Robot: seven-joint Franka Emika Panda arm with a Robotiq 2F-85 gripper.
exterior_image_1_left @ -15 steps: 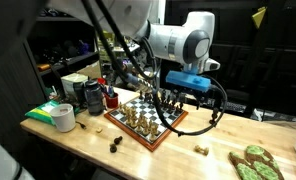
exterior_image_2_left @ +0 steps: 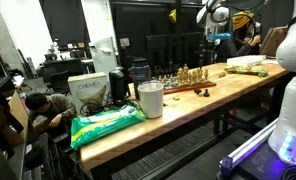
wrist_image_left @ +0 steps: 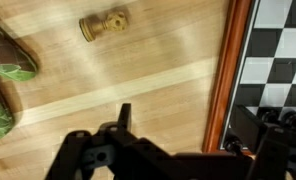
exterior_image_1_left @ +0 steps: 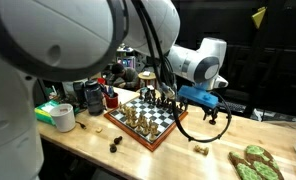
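Note:
My gripper stands open over bare wooden table, with nothing between its fingers. A small light wooden chess piece [wrist_image_left: 106,23] lies on its side beyond the fingertips in the wrist view; exterior view 1 has the same piece [exterior_image_1_left: 200,150] near the front right. The chessboard's brown edge and checked squares [wrist_image_left: 278,45] run along the right of the wrist view. On the board [exterior_image_1_left: 143,103] in exterior view 1 stand several light and dark pieces. My white wrist with its blue band [exterior_image_1_left: 197,97] is behind the lying piece there.
A leaf-patterned green mat [exterior_image_1_left: 254,162] lies to the right. Two dark pieces [exterior_image_1_left: 115,146] rest before the board. A white mug [exterior_image_1_left: 63,118], dark jars and a red cup [exterior_image_1_left: 112,101] stand on the left. The front table strip is mostly clear.
In exterior view 1 my wrist has moved a little to the right and down, and the large forearm has shifted with it. The board and the lying piece look unmoved.

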